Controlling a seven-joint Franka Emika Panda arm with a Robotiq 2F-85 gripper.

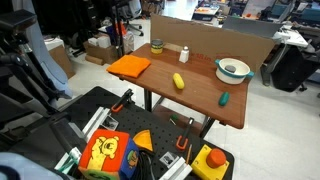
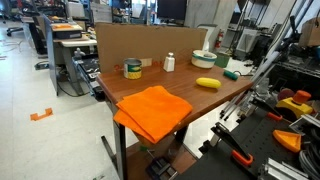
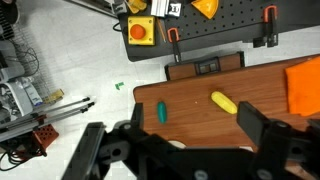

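On the brown table (image 1: 205,95) lie an orange cloth (image 1: 129,66), a yellow elongated object (image 1: 178,81) and a small dark green object (image 1: 224,99). Toward the back stand a white pot (image 1: 232,70) with green handles, a small white bottle (image 1: 184,55) and a can (image 2: 132,69). Seen from above in the wrist view, my gripper has its dark fingers spread wide, with nothing held. The yellow object (image 3: 224,102) and green object (image 3: 162,112) show beyond it, apart from the fingers. The gripper hides much of the table's back part there.
A brown board (image 2: 165,40) rises along the table's back edge. In front is a black perforated surface (image 1: 150,127) carrying a colourful box (image 1: 105,154), an orange wedge (image 1: 143,139) and a yellow block with a red button (image 1: 211,161). The table's middle has free room.
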